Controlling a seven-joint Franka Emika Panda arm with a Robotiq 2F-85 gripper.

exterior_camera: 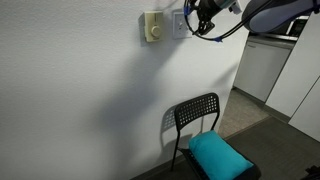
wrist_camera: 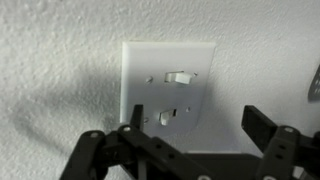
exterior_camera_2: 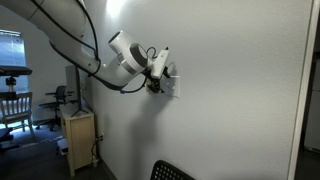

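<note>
A white switch plate [wrist_camera: 135, 85] fills the middle of the wrist view, fixed to the pale wall. It carries two toggles: an upper switch [wrist_camera: 182, 78] and a lower switch [wrist_camera: 166, 117]. My gripper stands open, its black fingers [wrist_camera: 135, 150] spread wide at the bottom of that view, with the lower switch in the gap between them as seen there. No contact with the plate shows. Exterior view 1 has the plate [exterior_camera: 179, 27] partly behind the arm. From the side, the gripper [exterior_camera_2: 158, 82] is close to the wall.
Left of the plate is a beige box with a round knob [exterior_camera: 154, 31]. Below stands a black chair [exterior_camera: 196, 108] with a turquoise cushion [exterior_camera: 218, 156]. A wooden cabinet [exterior_camera_2: 82, 137] stands farther off. The wall left of the knob box is bare.
</note>
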